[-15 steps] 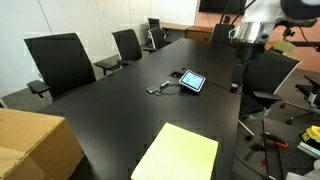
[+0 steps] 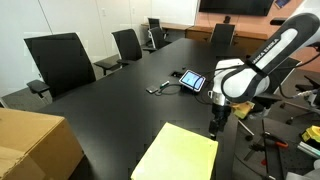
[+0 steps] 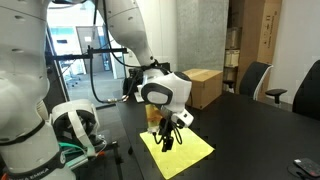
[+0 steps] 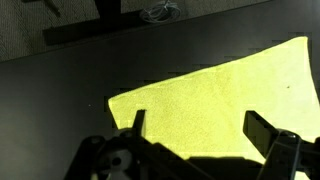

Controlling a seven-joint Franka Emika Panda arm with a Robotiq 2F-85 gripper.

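Note:
A flat yellow cloth (image 2: 176, 153) lies spread on the dark table; in the wrist view the same cloth (image 4: 215, 100) fills the lower right, its corner close to the left finger. My gripper (image 2: 216, 133) hangs low by the cloth's right-hand corner in exterior view 1. From exterior view 2 the gripper (image 3: 168, 140) is seen in front of the cloth (image 3: 193, 150). In the wrist view, my gripper stands open, its black fingers (image 4: 138, 124) wide apart with only cloth visible beneath them. Whether the fingertips touch the cloth cannot be told.
A tablet (image 2: 192, 80) with a cable lies farther back on the table. Cardboard boxes (image 2: 38, 145) stand at the left end. Office chairs (image 2: 62, 62) line the far side. Bare table surrounds the cloth on several sides.
Over the last second my arm has come down and toward the cloth, from high at the right to low beside its corner. The cloth has not moved.

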